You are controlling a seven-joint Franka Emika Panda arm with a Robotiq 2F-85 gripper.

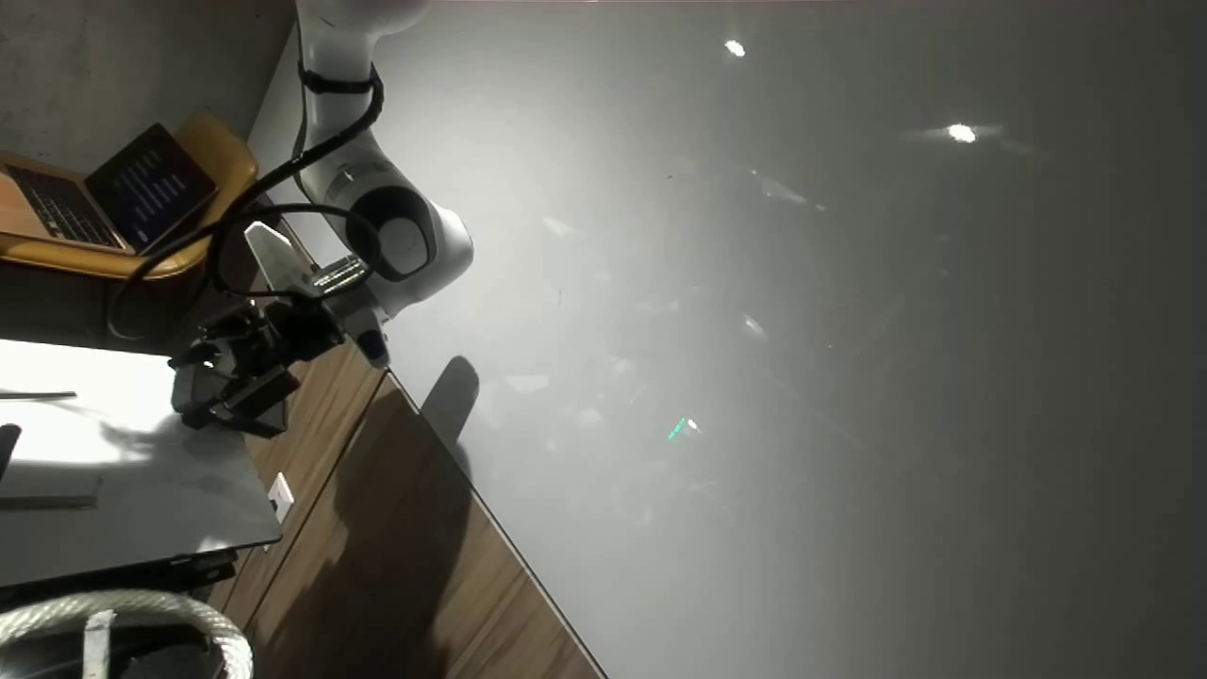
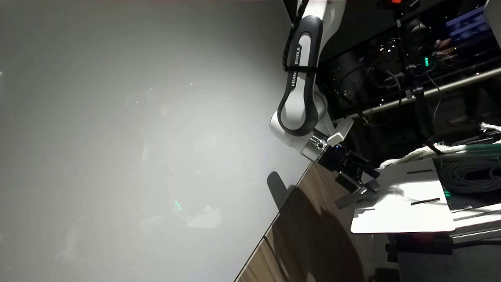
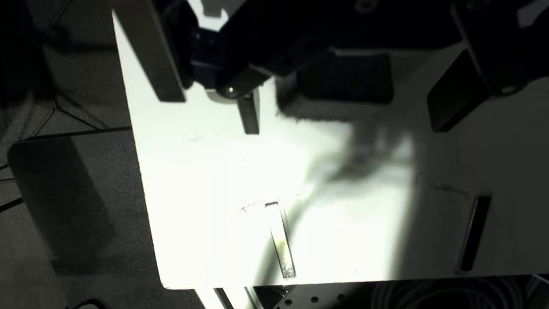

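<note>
My gripper stands open above the white board (image 3: 206, 206), its fingers (image 3: 455, 98) spread wide in the wrist view. Between them, farther back, a dark block (image 3: 345, 77) appears to lie on the board; whether either finger touches it I cannot tell. A grey bar (image 3: 149, 51) slants in from the upper left of that view, next to the left finger. From the outside, the gripper (image 2: 361, 181) reaches over the near edge of the board, and the grey bar (image 2: 350, 200) sticks out beneath it. Its other outside view shows the gripper (image 1: 223, 390) tilted downward.
Two narrow slots or strips, a bright one (image 3: 280, 239) and a dark one (image 3: 474, 231), mark the board. A large grey wall panel stands behind the arm. A laptop (image 1: 147, 187) rests on a chair, and a pale rope coil (image 1: 147, 600) lies near the board.
</note>
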